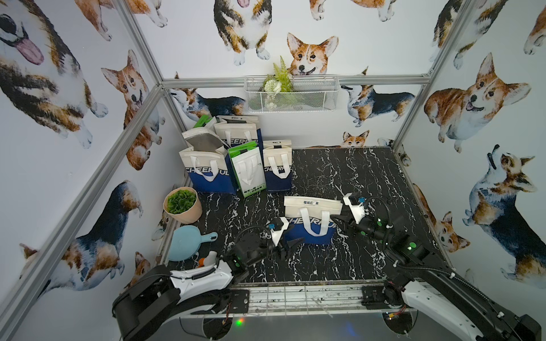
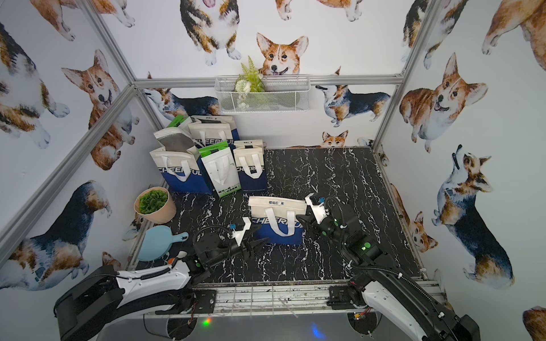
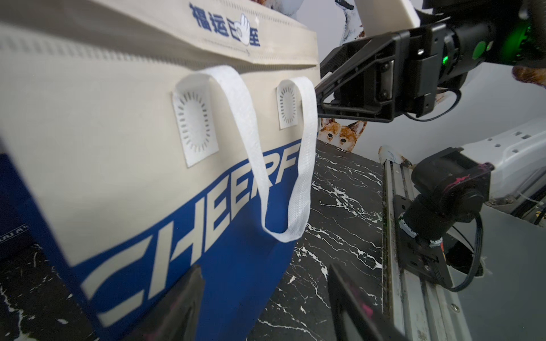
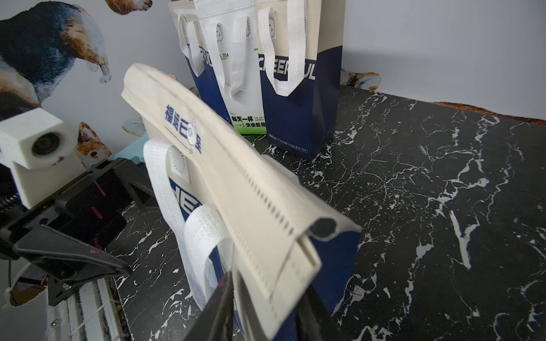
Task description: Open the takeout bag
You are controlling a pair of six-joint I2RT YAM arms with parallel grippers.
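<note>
A cream-and-blue takeout bag (image 1: 311, 227) stands upright near the middle front, its flap (image 3: 250, 34) folded along the top and white handles hanging down its face. My left gripper (image 1: 288, 248) is open low at the bag's left front; its fingertips (image 3: 182, 301) show in the left wrist view apart from each other, the left one against the blue part, the right one against the table. My right gripper is at the bag's upper right end, with the cream edge of the flap between its fingers; whether they press on it I cannot tell.
Several bags (image 1: 207, 176) stand at the back left. A plant pot (image 1: 183, 213) and blue pan (image 1: 182, 247) lie on the left. The marble table (image 1: 352, 170) is clear at the back right.
</note>
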